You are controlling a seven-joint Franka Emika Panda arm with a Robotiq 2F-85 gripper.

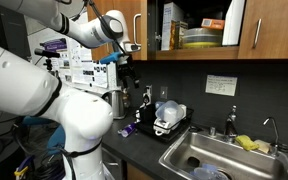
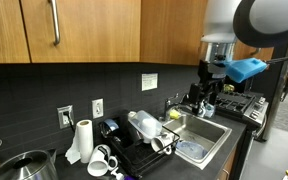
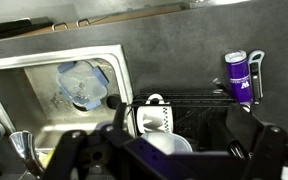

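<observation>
High over the counter, my gripper points down. In the wrist view its dark fingers stand wide apart at the lower edge, open, with nothing held between them. Below them is a black dish rack holding a white mug and a pale bowl. A purple can lies on the counter beside the rack, with a grey-handled tool next to it. In exterior view 2 the gripper hangs well above the counter, apart from everything.
The steel sink holds a clear container with a blue lid. A yellow cloth lies by the tap. Wooden cupboards overhang the back. A paper towel roll and white cups stand leftward. The front counter is bare except for the purple can and the tool.
</observation>
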